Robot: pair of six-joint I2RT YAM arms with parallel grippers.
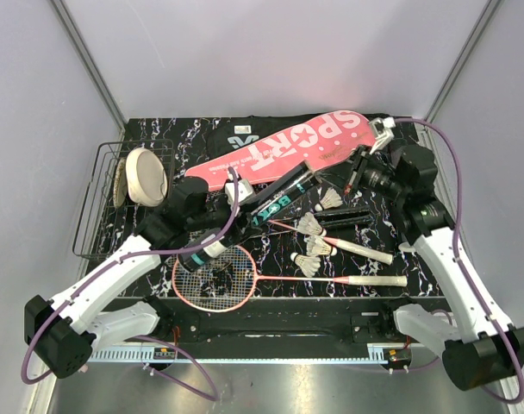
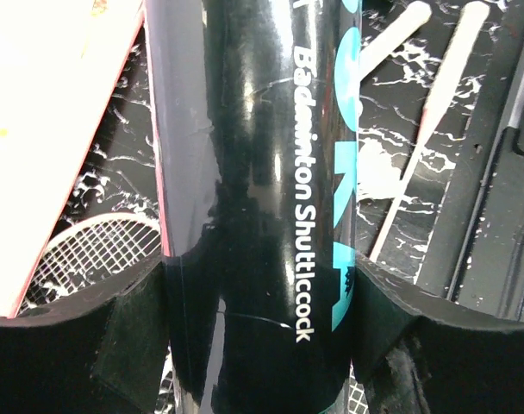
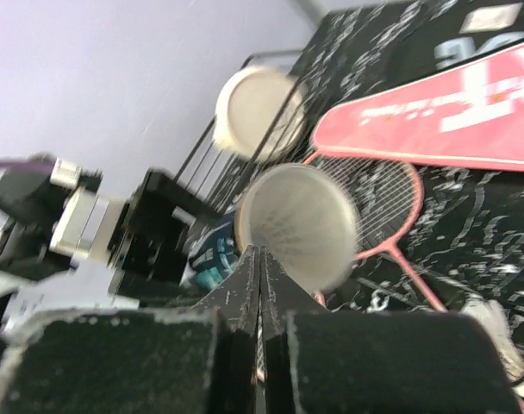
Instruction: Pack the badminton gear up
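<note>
My left gripper is shut around the dark shuttlecock tube (image 1: 281, 199), holding it tilted above the rackets. The tube's blue and white print faces up in the left wrist view. Its pale, translucent end with the lid (image 3: 301, 216) points toward my right gripper, whose fingers meet with nothing between them. That lid end lies beyond the fingertips, outside them. Several white shuttlecocks (image 1: 307, 264) lie loose on the table. A pink-framed racket (image 1: 246, 291) rests at the front, another handle (image 1: 365, 251) just behind it. Across the back stretches the pink SPORT racket cover (image 1: 253, 162).
A wire basket (image 1: 94, 207) with a round white container (image 1: 146, 177) stands at the left. Dark cylindrical items (image 1: 348, 217) lie right of centre. A black bag (image 1: 223, 138) is spread at the back, partly under the pink cover.
</note>
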